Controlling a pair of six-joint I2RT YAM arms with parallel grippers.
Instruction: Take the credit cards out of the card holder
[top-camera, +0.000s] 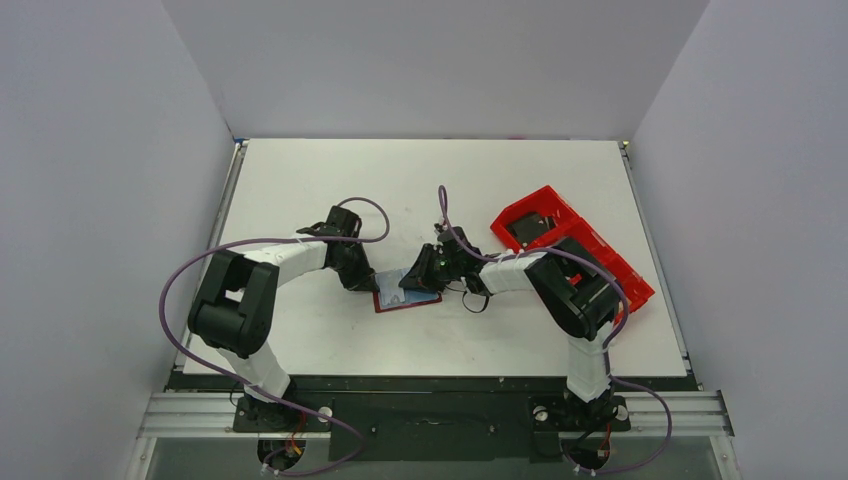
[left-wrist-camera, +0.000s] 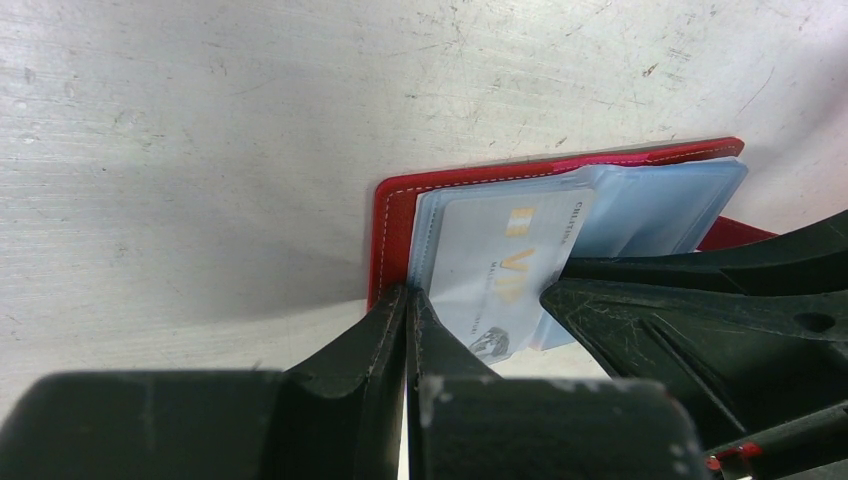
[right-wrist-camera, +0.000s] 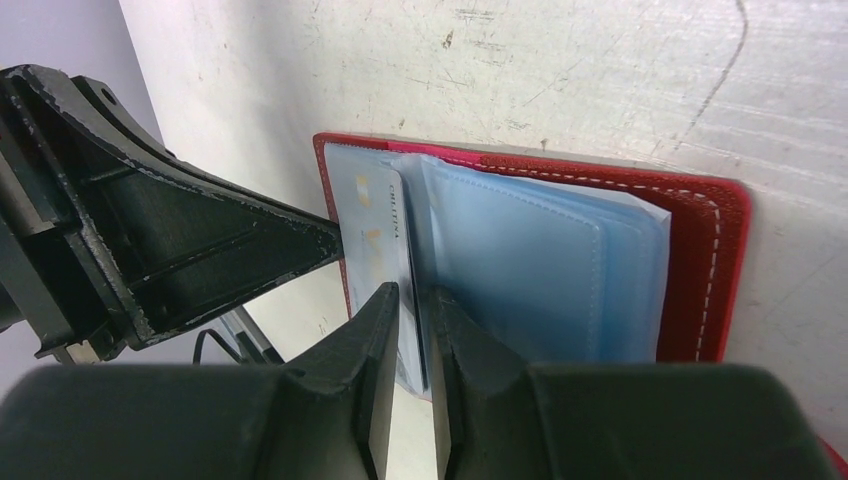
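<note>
The red-edged card holder (top-camera: 407, 306) lies open on the table, with clear bluish sleeves (right-wrist-camera: 520, 255). A pale credit card (left-wrist-camera: 505, 255) with gold print sits in the sleeve by the holder's left end. My left gripper is shut at the red left border; whether any edge is pinched there is hidden. From the right, my right gripper reaches over the sleeves. Its fingers (right-wrist-camera: 375, 335) stand on either side of the card's long edge, closed down with that thin edge between them. Most of the card still lies within the sleeve.
A red divided box (top-camera: 512, 215) with dark items stands at the right, partly beneath the right arm. The white table (top-camera: 400, 180) is clear behind and in front of the holder. Purple cables loop over both arms.
</note>
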